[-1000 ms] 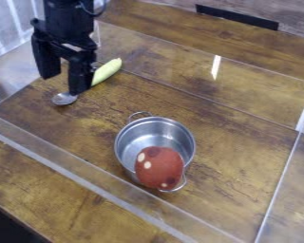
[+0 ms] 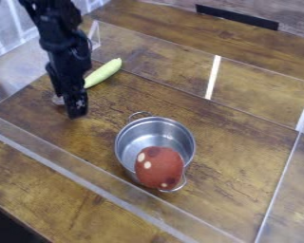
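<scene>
My black gripper (image 2: 68, 100) hangs low at the upper left, its tips near the table top, over the spot where a small silvery object lay; that object is now mostly hidden behind it. I cannot tell how far the fingers are apart or whether anything is between them. A pale green elongated vegetable (image 2: 104, 72) lies just right of the gripper. A metal pot (image 2: 145, 135) with a red, pale-spotted round object (image 2: 160, 168) in it stands at lower centre.
The wooden table (image 2: 243, 133) is clear at right and upper centre. Clear walls or edges run along the left, bottom and right of the area.
My gripper has moved down and slightly right toward the table, now covering most of the small silvery object. The pot and vegetable have not moved.
</scene>
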